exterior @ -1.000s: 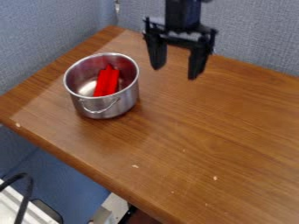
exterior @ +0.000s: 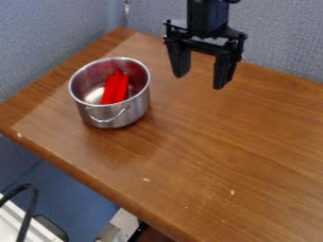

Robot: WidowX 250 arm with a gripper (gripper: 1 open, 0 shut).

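Observation:
A steel pot (exterior: 123,112) with a small wire handle sits on the left of the wooden table. Inside it lies a red object (exterior: 116,88). Above the table's back half hangs my black gripper (exterior: 201,68), its two fingers wide apart and nothing between them, to the right of and behind the pot.
The wooden table (exterior: 228,161) is bare across its middle and right. Blue-grey padded walls stand at the back and left. A white piece of equipment with a black cable is at the lower left, off the table.
My gripper came into sharper view, moving slightly from its blurred position a second ago. The pot is unchanged.

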